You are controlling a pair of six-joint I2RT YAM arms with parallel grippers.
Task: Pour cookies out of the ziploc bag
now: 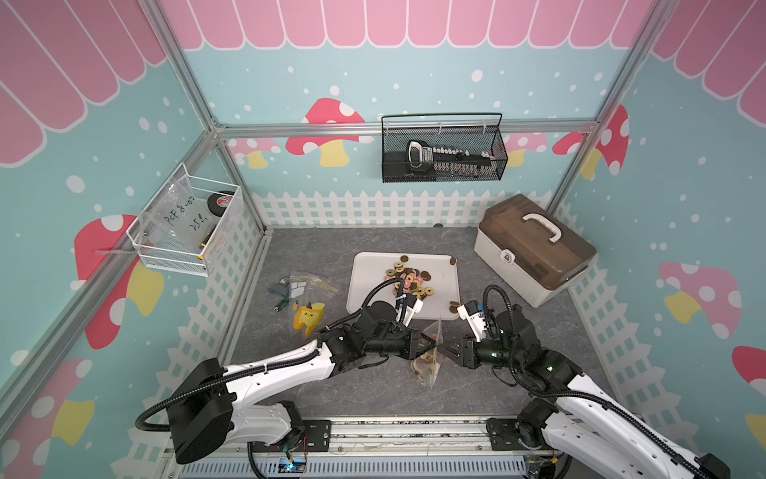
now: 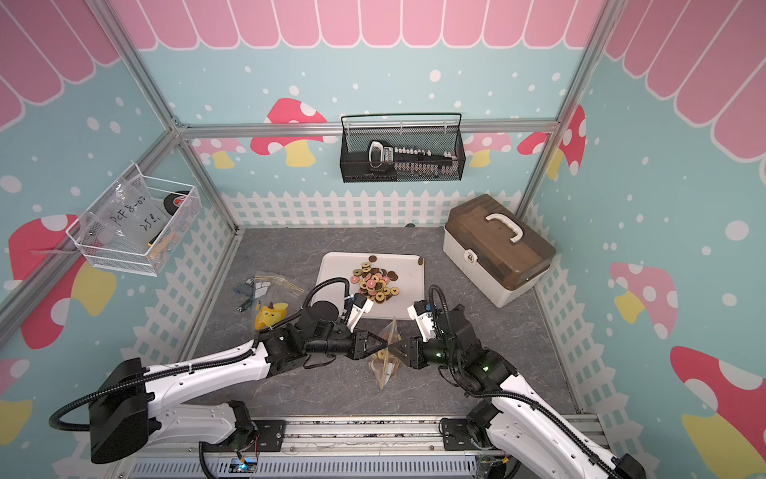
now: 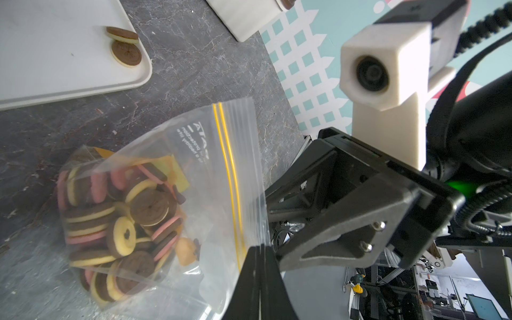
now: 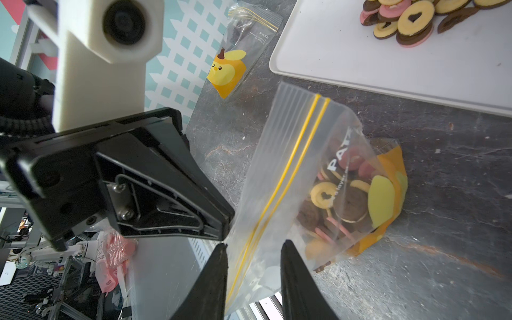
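A clear ziploc bag point(image 3: 202, 160) with yellow zip lines stands upright, its lower part full of chocolate, pink and cream toy cookies point(image 4: 341, 197). My left gripper is shut with the thin film by the bag's mouth at its fingertips. Facing it from the right, my right gripper is part open, the bag's upper film showing in the gap between its fingers. Its tips are close to the bag's rim. Whether the mouth is parted cannot be made out. Behind the bag, a white tray point(image 1: 367, 271) bears a heap of loose cookies point(image 2: 375, 283).
Left of the tray lies another ziploc bag point(image 4: 234, 58) with a yellow character print. A brown-lidded toolbox point(image 1: 534, 247) sits at the back right. Several cookies rest at the tray's edges. Grey tabletop point(image 1: 335, 399) is bare in front of the arms.
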